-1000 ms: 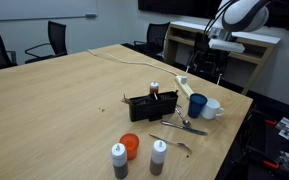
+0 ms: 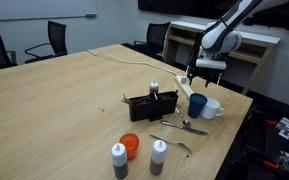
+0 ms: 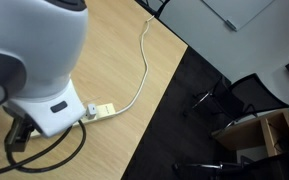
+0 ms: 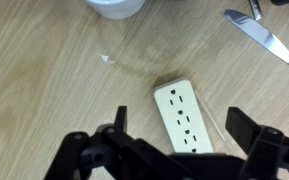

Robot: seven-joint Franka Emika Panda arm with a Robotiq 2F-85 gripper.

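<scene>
My gripper is open, its two dark fingers spread wide at the bottom of the wrist view. A white power strip (image 4: 182, 112) lies on the table below and between them, and nothing is gripped. In exterior view 1 the gripper (image 2: 203, 75) hangs above the table, just right of the power strip (image 2: 183, 88). Exterior view 2 shows part of the power strip (image 3: 102, 111) beside the arm, which hides much of the rest.
Nearer the front stand a blue cup (image 2: 196, 106), a white mug (image 2: 213, 108) and a black holder (image 2: 149, 106). A knife (image 4: 265, 40) lies off to one side. The strip's cord (image 2: 134, 60) runs leftward; the table's left side is clear.
Over the last second the arm has come leftward and lower in exterior view 1, bringing the gripper closer to the power strip. The objects on the table have stayed put.
</scene>
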